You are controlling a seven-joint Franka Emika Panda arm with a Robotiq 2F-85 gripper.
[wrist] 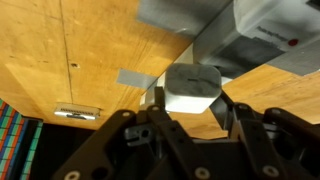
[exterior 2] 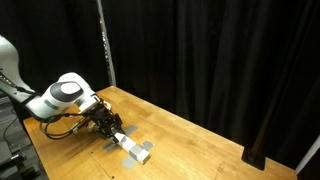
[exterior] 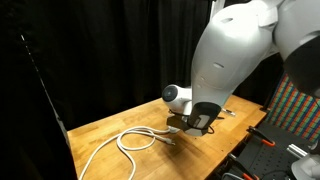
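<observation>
In the wrist view my gripper is shut on a small white block with a grey end face (wrist: pixel 192 80); I cannot tell exactly what it is. A long grey-and-white bar, like a power strip (wrist: pixel 250 45), lies close by at the upper right, with a small red dot on it. From the other side, the strip (exterior 2: pixel 130 147) rests on the wooden table, its near end beside my gripper (exterior 2: pixel 111 130). My arm hides much of this spot in exterior view 1, where the gripper is low over the table.
A white cable (exterior: pixel 125 150) loops across the table's left part. Grey tape patches (wrist: pixel 135 78) mark the wood around the gripper. A small metal-looking piece (wrist: pixel 77 111) lies apart, near the edge. Much of the table (exterior 2: pixel 210 150) is bare; dark curtains hang behind.
</observation>
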